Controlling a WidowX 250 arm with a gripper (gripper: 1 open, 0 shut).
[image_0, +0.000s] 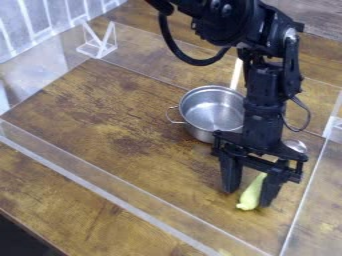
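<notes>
The black gripper is low at the right of the wooden tabletop, its fingers down around a pale yellow-green elongated object, which is largely hidden by them. Whether the fingers press on it cannot be told. A steel pot with side handles stands just behind and left of the gripper.
A round shiny metal piece shows behind the gripper at right. A pale stick stands up behind the pot. Clear plastic walls border the workspace, with a white bracket at back left. The left half of the tabletop is clear.
</notes>
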